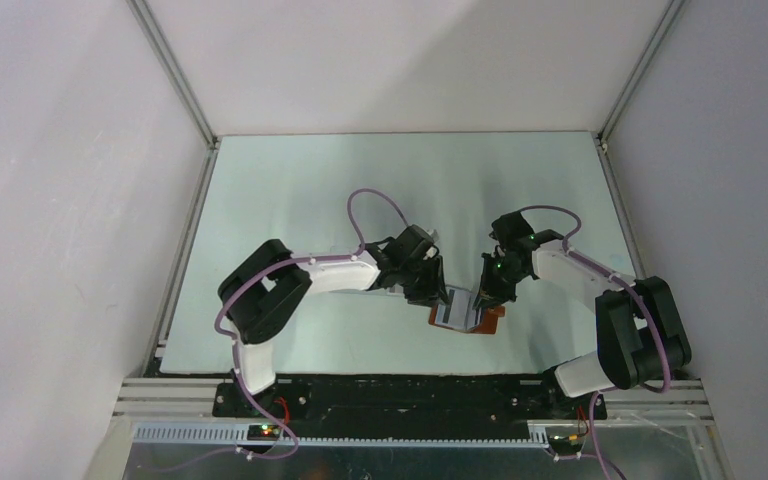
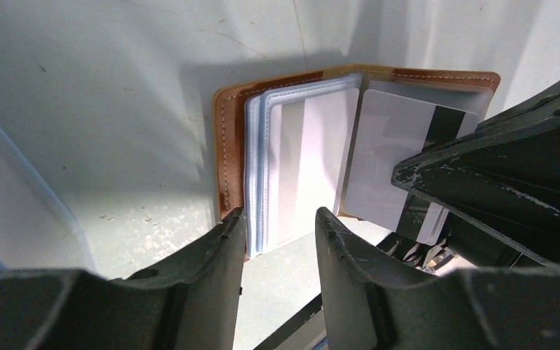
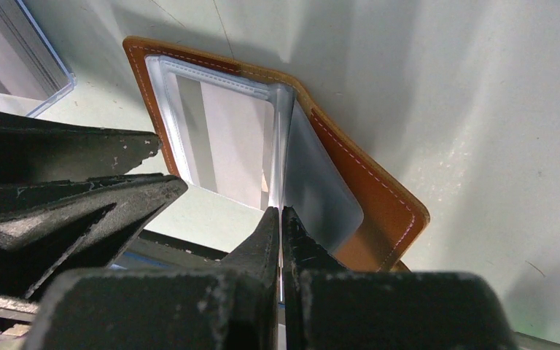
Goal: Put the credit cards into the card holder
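A brown leather card holder [image 1: 490, 322] lies open at the table's front centre; its clear sleeves show in both wrist views, with a white striped panel [image 2: 313, 153] in them. My left gripper is over the holder's left edge, its fingers parted, nothing seen between them. My right gripper is shut on a thin upright white card with a black stripe, at the holder. In the left wrist view, its dark fingers cover part of the right-hand sleeve.
A clear plastic case [image 3: 22, 51] lies left of the holder, partly under my left arm in the top view. The back of the table and the strip along its front left are clear.
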